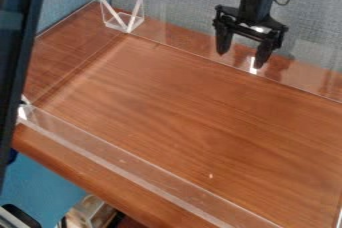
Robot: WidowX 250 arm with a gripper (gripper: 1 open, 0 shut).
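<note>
My black gripper (pixel 242 49) hangs over the back edge of the wooden tabletop (pixel 181 132), right of centre in the camera view, open with nothing visible between its two dark fingers. The tabletop is bare apart from a tiny pale speck near the front.
Clear panels edge the table, with a white corner bracket (pixel 122 18) at the back left. A dark vertical shape (pixel 11 62) fills the left edge. Grey padded wall stands behind; blue floor shows at the lower left. The middle of the table is free.
</note>
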